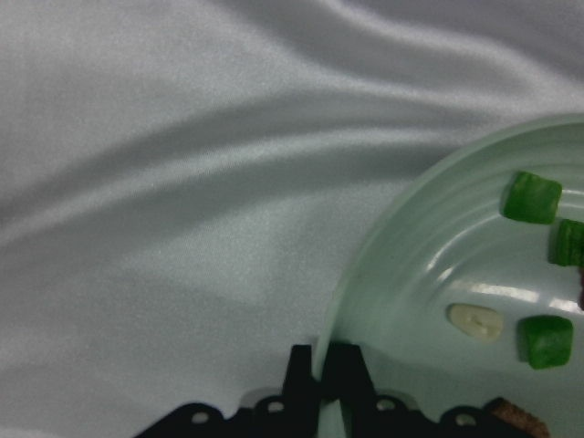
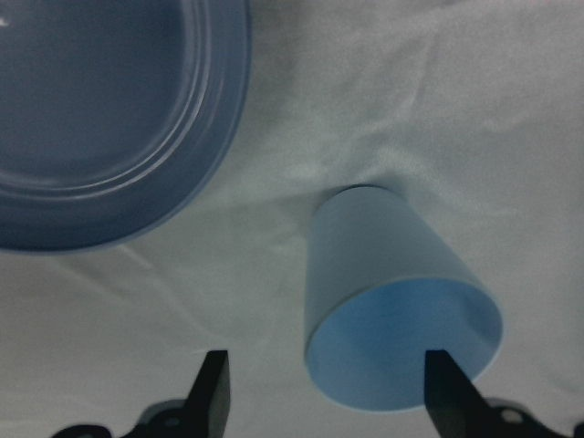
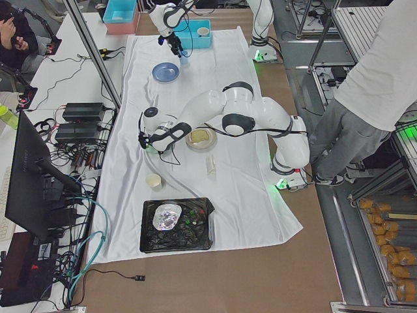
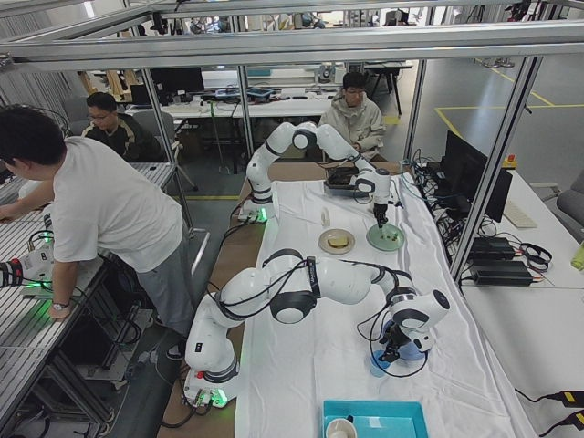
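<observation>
My left gripper is at the rim of a green plate (image 1: 411, 237) holding green pieces (image 1: 531, 196), a pale piece (image 1: 474, 321) and a brown piece; its fingers are close together on either side of the rim, apparently gripping it. My right gripper is open above a light blue cup (image 2: 374, 237), whose mouth shows between and just beyond the fingertips. A blue plate (image 2: 91, 119) lies beside that cup.
A turquoise bin (image 4: 374, 412) with a cup stands near the right arm. A beige plate (image 4: 336, 241), a cream cup (image 3: 154, 182) and a black tray (image 3: 176, 241) with foil lie around the left arm. A person stands beside the table.
</observation>
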